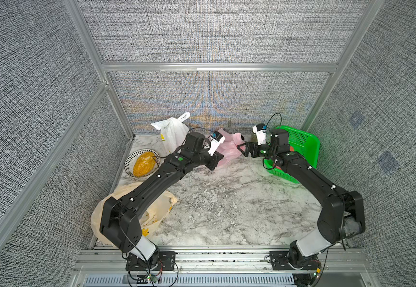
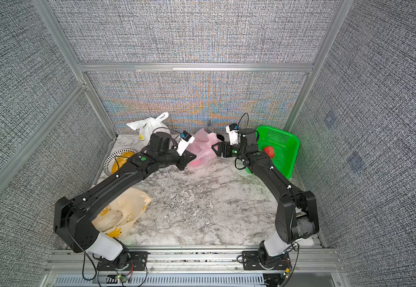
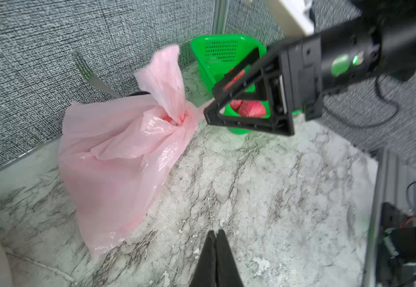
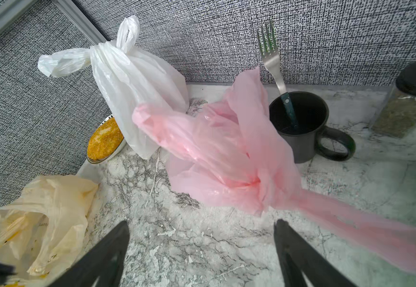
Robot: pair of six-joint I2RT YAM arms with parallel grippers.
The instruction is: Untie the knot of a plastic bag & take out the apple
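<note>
The pink plastic bag (image 3: 117,162) sits at the back middle, bunched at its knot (image 3: 181,118), with one twisted end upright. A long twisted strip of it (image 4: 361,234) runs off to the right in the right wrist view. Nothing shows between the closed fingertips of my left gripper, which is over bare tabletop, apart from the bag in its own wrist view. On the bag's right, my right gripper (image 1: 242,149) is open, with its fingers near the knot and strip. Whether they touch the pink plastic I cannot tell. No apple shows inside the bag.
Behind the bag are a black mug (image 4: 303,129) with a fork (image 4: 272,62) and a spice jar (image 4: 406,102). A green basket (image 1: 308,143) with red items stands right; a white bag (image 4: 136,81), a bowl (image 1: 131,169) and a cream bag (image 4: 50,220) lie left. The front middle is clear.
</note>
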